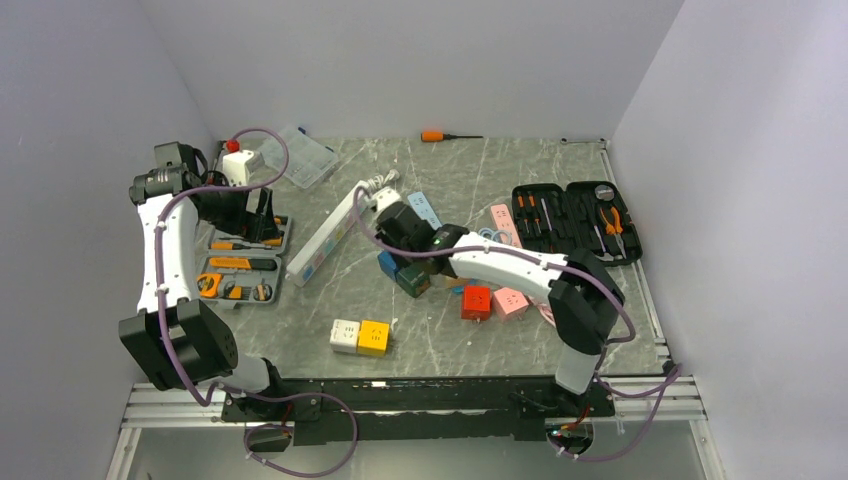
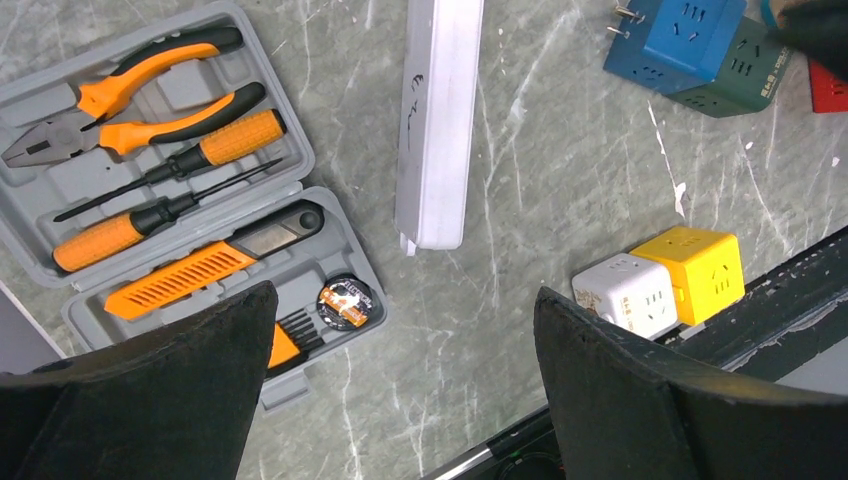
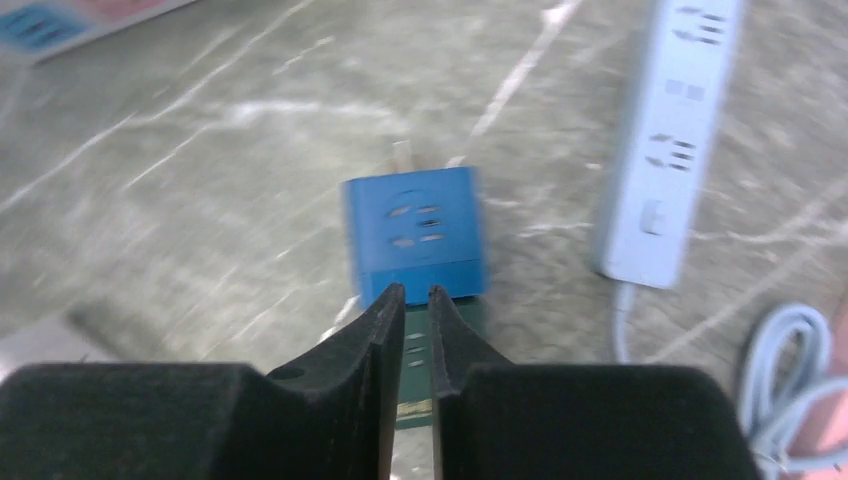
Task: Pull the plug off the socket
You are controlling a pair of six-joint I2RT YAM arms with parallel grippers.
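A blue plug cube point(image 3: 415, 225) sits against a dark green socket cube point(image 3: 415, 345) in the centre of the table, partly under my right gripper, whose dark fingertips are close together over the pair, part open. The pair also shows in the left wrist view, the blue cube point(image 2: 672, 40) with metal prongs pointing out. A white cube point(image 1: 344, 336) and a yellow cube point(image 1: 373, 338) stand side by side at the front. Red point(image 1: 475, 303) and pink point(image 1: 509, 304) cubes are to the right. My left gripper hangs open over the left toolbox.
A white power strip point(image 2: 435, 130) lies left of centre, blue point(image 3: 668, 140) and pink strips behind, with cables. Toolboxes occupy the left point(image 2: 160, 270) and right point(image 1: 580, 225) sides. The front middle has some bare table.
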